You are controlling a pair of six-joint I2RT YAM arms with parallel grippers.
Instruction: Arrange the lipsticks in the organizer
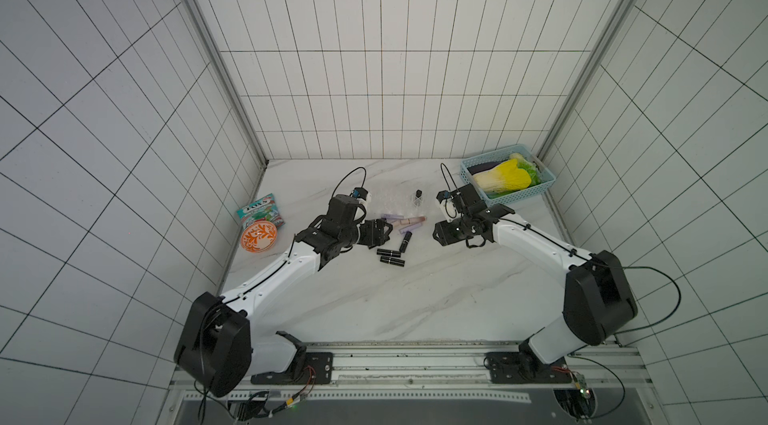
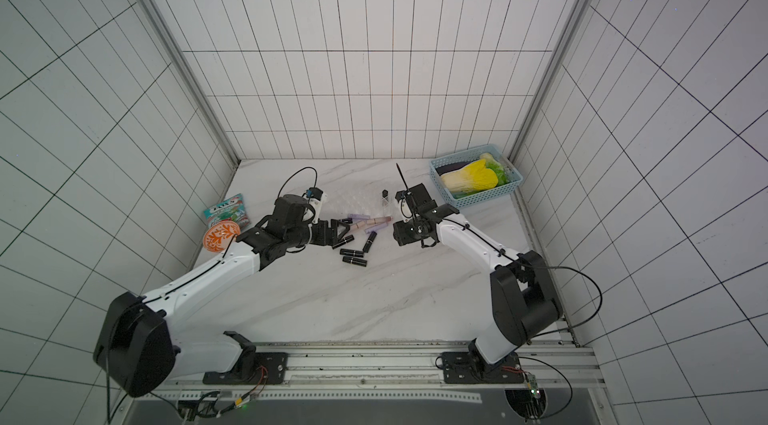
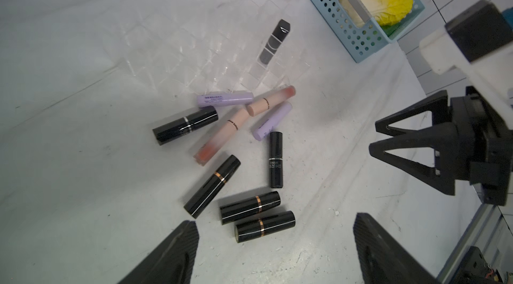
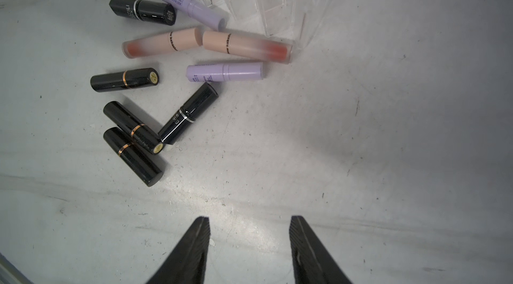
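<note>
The clear organizer (image 3: 187,43) stands toward the back of the table, one black-capped lipstick (image 3: 274,41) upright in its right end. In front of it lie loose black lipsticks (image 3: 212,186), two pink tubes (image 3: 221,135) and two lilac ones (image 4: 225,72). Two gold-banded black lipsticks (image 4: 132,156) rest side by side at the front. My left gripper is open above the front lipsticks, nothing between its fingers. To the right of the pile my right gripper has its fingers well apart over bare table, also empty.
A blue basket of vegetables (image 3: 347,14) occupies the back right corner. At the left lie an orange round item (image 1: 259,236) and a teal packet (image 1: 257,207). The front of the table (image 1: 448,305) is clear.
</note>
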